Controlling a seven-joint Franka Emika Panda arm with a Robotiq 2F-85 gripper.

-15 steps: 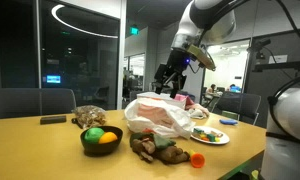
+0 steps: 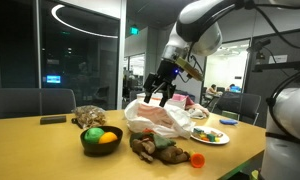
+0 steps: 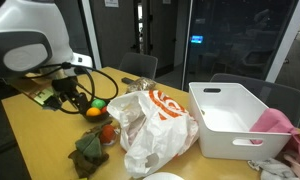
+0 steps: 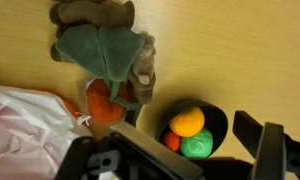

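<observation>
My gripper stands open above the table, with nothing visible between its fingers. Below it in the wrist view is a dark bowl (image 4: 218,122), partly hidden by the gripper. An orange ball (image 4: 187,121), a green ball (image 4: 197,146) and a small red item (image 4: 171,140) lie inside the bowl. Beside the bowl rests a soft brown-and-green toy (image 4: 102,48), with a red-orange object (image 4: 103,102) near it. A crumpled white plastic bag (image 3: 155,130) stands on the table nearby.
A white bin (image 3: 235,125) stands beyond the bag, with pink cloth (image 3: 278,128) at its side. A plate (image 2: 210,137) with colourful items lies right of the bag in exterior view 1. Crinkled brown material (image 2: 90,117) sits behind the bowl. The table's left part holds a dark rectangular block.
In exterior view 1 my gripper has moved left, towards the bowl's side, and its angle has changed. The bowl, toy and bag look unmoved.
</observation>
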